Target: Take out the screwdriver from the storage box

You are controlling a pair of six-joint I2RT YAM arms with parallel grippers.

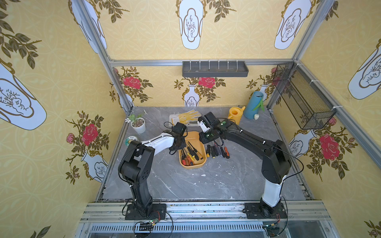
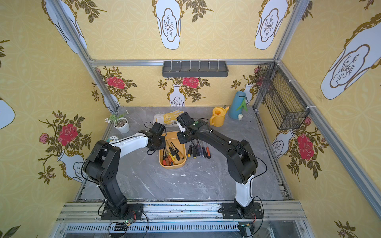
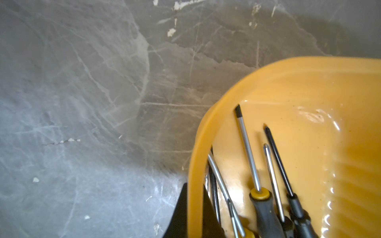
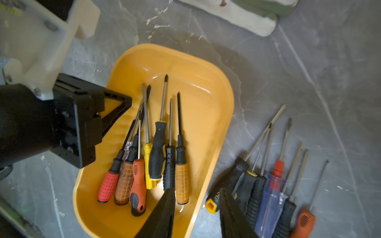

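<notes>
The orange storage box [image 4: 216,158] holds several screwdrivers with red, brown, yellow, black and orange handles. Among them, an orange-handled screwdriver [image 4: 181,178] lies nearest the box's right wall. My left gripper is shut on the box's left rim, one finger on each side. Above the box's right side, in the right wrist view, my right gripper is open with nothing between its fingers. Outside the box to its right, several screwdrivers lie on the table, including a black one [image 4: 228,182] and an orange-and-black one [image 4: 304,222].
Work gloves [image 1: 186,117] lie behind the box. A yellow watering can [image 1: 235,115] and a blue vase [image 1: 252,105] stand at the back right. A potted plant [image 1: 138,124] is at the left. The front of the table is clear.
</notes>
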